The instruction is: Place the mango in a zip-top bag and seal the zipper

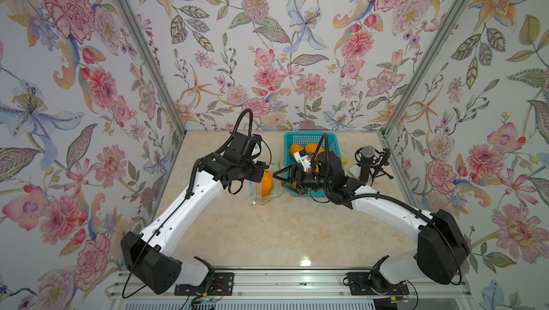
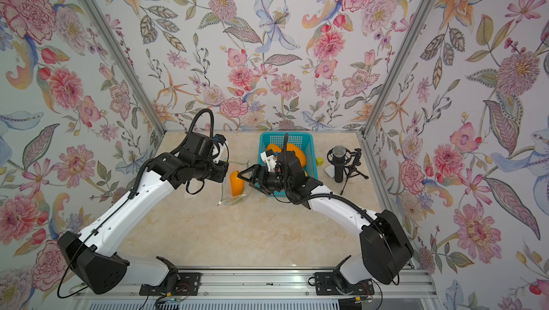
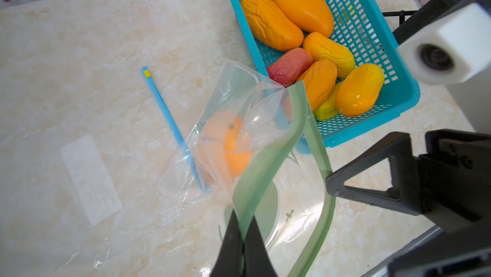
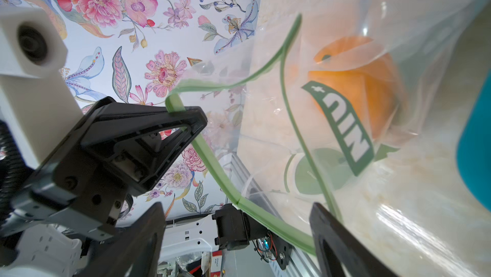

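An orange mango lies inside the clear bag, which has green zipper bands and printed lettering. My left gripper is shut on one side of the bag's green mouth edge, as the right wrist view also shows. The mouth gapes, its two green bands apart in the left wrist view. My right gripper stands open on the other side; its fingers are spread, with the green band crossing the gap behind them. In the left wrist view one of its fingertips is close against the loose band; contact is unclear.
A teal basket with several fruits stands right behind the bag. A blue strip lies partly under the bag, and a white paper slip to its left. A black stand is at far right. The front table is clear.
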